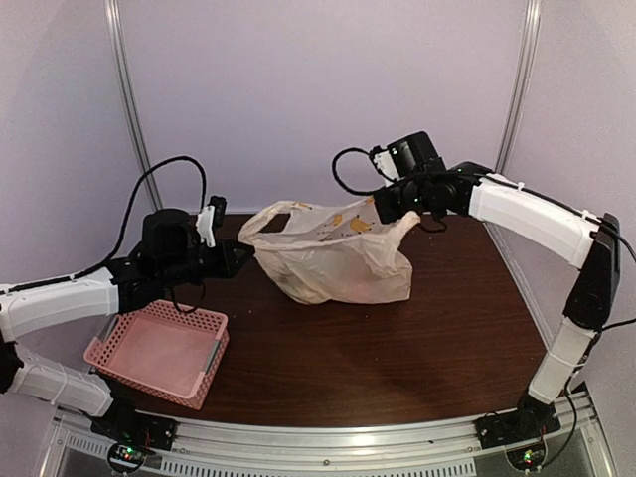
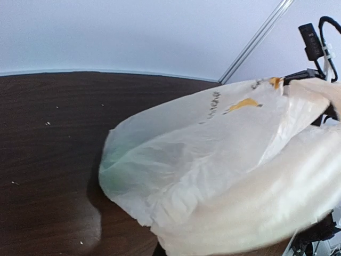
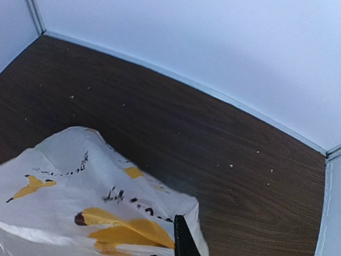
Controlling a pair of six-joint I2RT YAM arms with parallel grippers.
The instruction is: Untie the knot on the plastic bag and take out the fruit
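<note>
A thin white plastic bag (image 1: 338,258) with yellow banana prints hangs stretched between my two grippers, its mouth spread. At the bag's left edge, my left gripper (image 1: 244,256) is shut on the plastic. Higher up on the right, my right gripper (image 1: 392,213) is shut on the bag's rim; a dark finger (image 3: 184,239) presses against the printed film in the right wrist view. Through the bag's side in the left wrist view a faint green patch (image 2: 125,173) shows, and the fruit inside is otherwise hidden.
An empty pink basket (image 1: 221,350) stands at the front left, below the left arm. Brown tabletop (image 1: 397,368) is clear in front of the bag and to its right. Pale walls (image 1: 318,109) close off the back and sides.
</note>
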